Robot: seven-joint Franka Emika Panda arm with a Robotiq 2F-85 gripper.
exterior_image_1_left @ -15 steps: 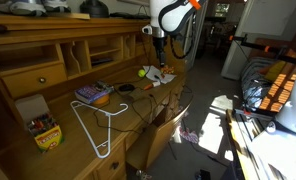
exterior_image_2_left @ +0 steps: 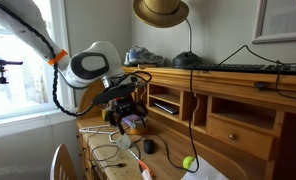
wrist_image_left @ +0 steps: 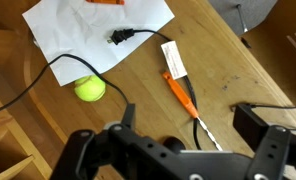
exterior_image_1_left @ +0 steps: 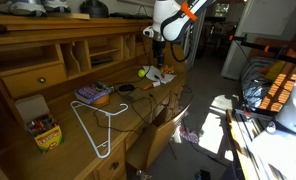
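Observation:
Above the wooden desk hangs my gripper, its fingers wide apart and nothing between them in the wrist view. An orange-handled tool (wrist_image_left: pixel 178 92) with a pale shaft lies beneath, in line with the gap between the fingers. To the left of it rests a yellow-green ball (wrist_image_left: pixel 90 88), beside a white sheet (wrist_image_left: pixel 78 35). A black cable with a plug (wrist_image_left: pixel 118 37) crosses the sheet and bears a white tag (wrist_image_left: pixel 173 60). In exterior view 2 the ball (exterior_image_2_left: pixel 188 162) shows on the desk, to the right of the arm.
A white hanger (exterior_image_1_left: pixel 99 124) and a colourful box (exterior_image_1_left: pixel 44 132) occupy the desk's near end. A purple container (exterior_image_1_left: pixel 93 94) stands farther along it. Cubbyholes and drawers (exterior_image_1_left: pixel 38 80) line the back edge. Black cables loop over the desktop.
The arm's white upper part has shifted slightly in exterior view 1. The objects on the desk look unmoved.

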